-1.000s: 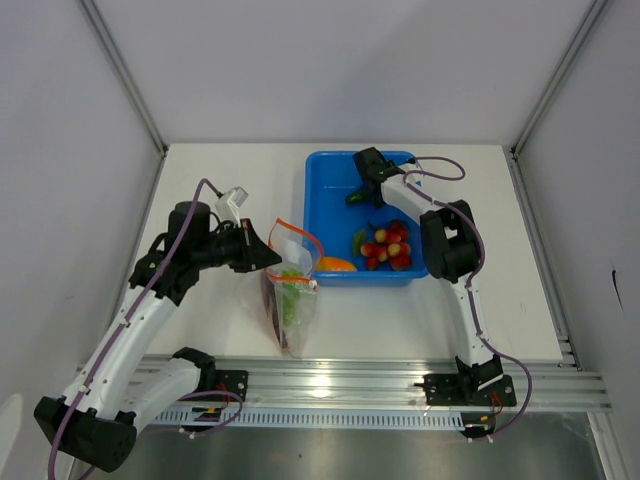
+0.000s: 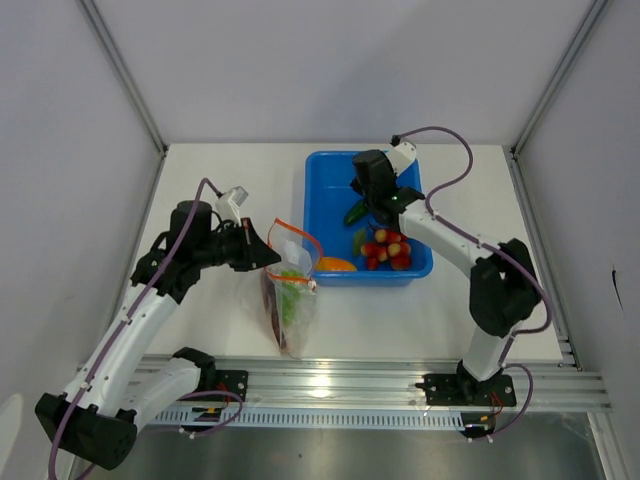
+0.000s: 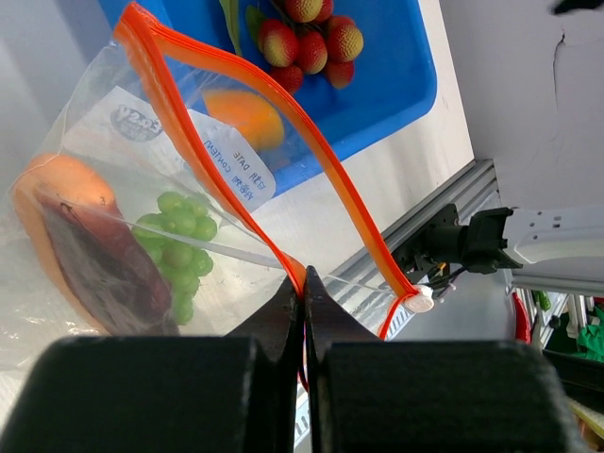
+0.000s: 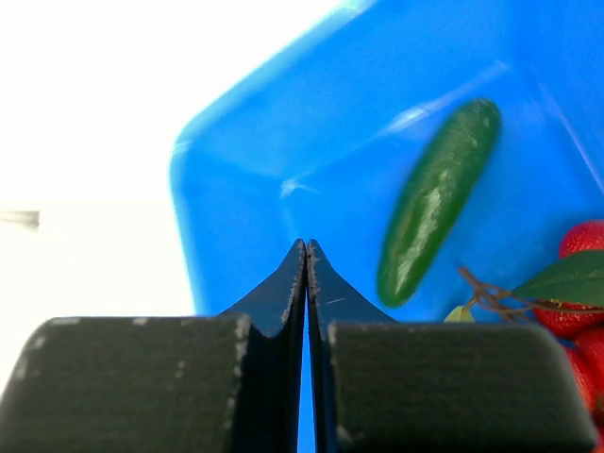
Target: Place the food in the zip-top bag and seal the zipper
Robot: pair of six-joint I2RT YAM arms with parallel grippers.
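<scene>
The zip bag [image 2: 290, 310] stands open on the table, holding green grapes [image 3: 184, 236] and a long brownish-orange item [image 3: 80, 236]. My left gripper is shut at the bag's orange zipper rim [image 3: 363, 217], pinching it. In the blue bin [image 2: 330, 190] lie a cucumber, red lychees [image 2: 395, 250] and an orange fruit [image 2: 336, 264], seen partly through the bag in the left wrist view. My right gripper is shut over the bin beside the cucumber, with nothing visible between its fingers.
The bin takes up the back middle, directly behind and right of the bag. The table is clear at left and at front right. Walls and metal rails edge the workspace.
The right arm has risen and swung outward to the right over the bin, leaving more of the cucumber visible. The left arm and bag are unchanged.
</scene>
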